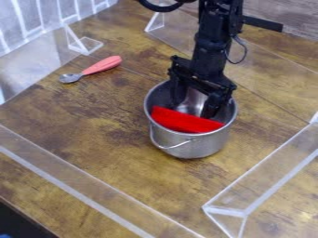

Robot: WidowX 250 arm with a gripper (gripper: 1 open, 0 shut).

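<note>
A steel pot (187, 139) with a wire handle stands at the middle of the wooden table, a red block (183, 121) lying inside it. My black gripper (199, 93) reaches down from the top into the pot's rear rim area; its fingertips are dark and hard to make out, so how far the fingers stand apart cannot be told.
A spoon with a pink handle (102, 65) lies at the upper left. Clear plastic barriers edge the table at left, lower left and right (258, 172). The left part of the table (74, 121) is bare except for the spoon.
</note>
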